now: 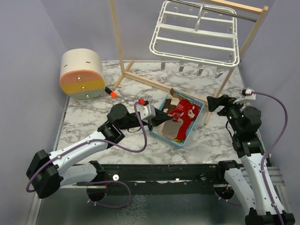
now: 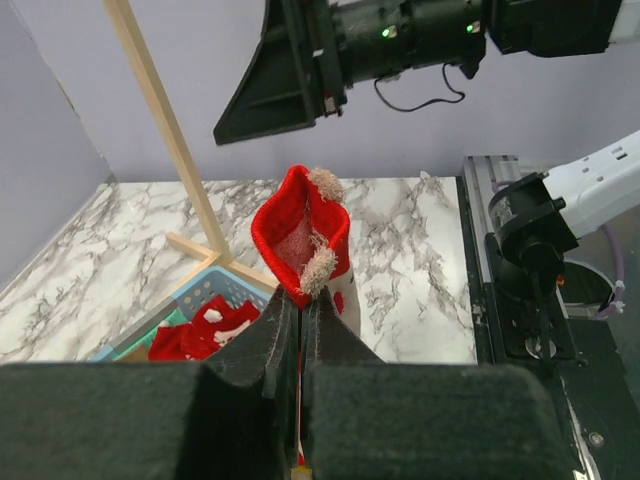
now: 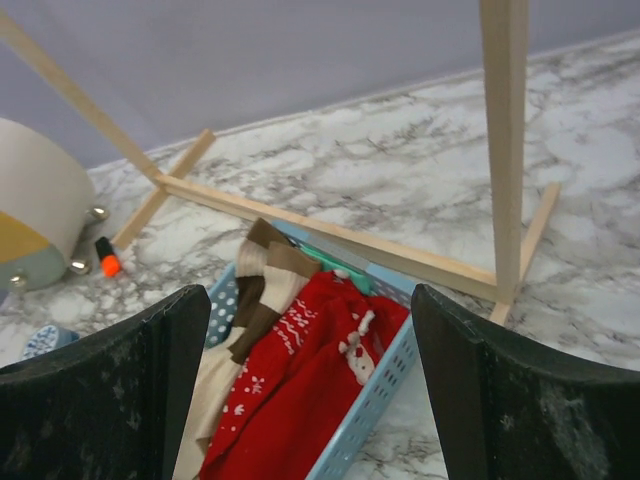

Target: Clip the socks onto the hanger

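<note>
In the left wrist view a red sock (image 2: 305,235) with a fluffy pale trim stands up from the fingertips of my left gripper, which is shut on it. In the top view that gripper (image 1: 171,117) is over the blue basket (image 1: 174,144). Red socks with white patterns (image 3: 290,365) and a brown-and-beige sock (image 3: 262,285) lie in the basket. My right gripper (image 1: 211,104) is to the right of the basket, its fingers (image 3: 440,340) apart and nothing between them. Above the back of the table hangs the white hanger (image 1: 196,33) with clips (image 1: 181,66) along its near edge.
A wooden frame (image 1: 150,82) stands behind the basket, and its right post (image 3: 505,150) is close in the right wrist view. At the back left are a round drawer box (image 1: 82,75) and an orange-and-black marker (image 1: 111,92). The front left of the table is bare.
</note>
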